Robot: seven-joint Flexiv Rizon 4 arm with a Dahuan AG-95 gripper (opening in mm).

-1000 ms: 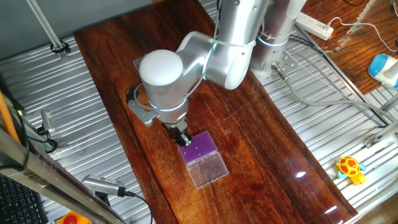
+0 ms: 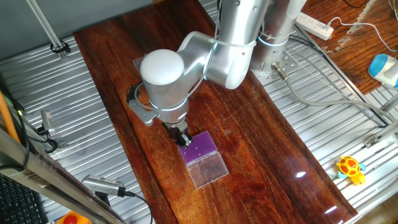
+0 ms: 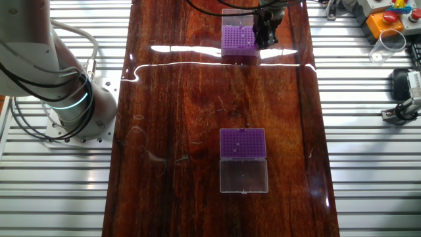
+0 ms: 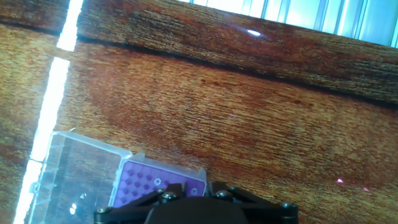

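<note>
A box with a purple perforated rack (image 2: 199, 147) and a clear lid (image 2: 208, 170) folded open lies on the wooden table. My gripper (image 2: 186, 144) points down at one corner of the rack. In exterior view 2 the gripper (image 3: 266, 43) overlaps the side edge of this rack (image 3: 238, 38). From the wrist, its dark fingers (image 4: 185, 189) show at the bottom edge, over the rack's corner (image 4: 152, 179). A few pale spots mark the rack's holes. Whether anything small sits between the fingertips is too dark and small to tell.
A second open box, its purple rack (image 3: 242, 143) beside its clear lid (image 3: 243, 176), lies farther along the table; the arm mostly hides it in exterior view 1. Bare wood (image 3: 177, 112) separates the boxes. A clear cup (image 3: 387, 46) stands off the table.
</note>
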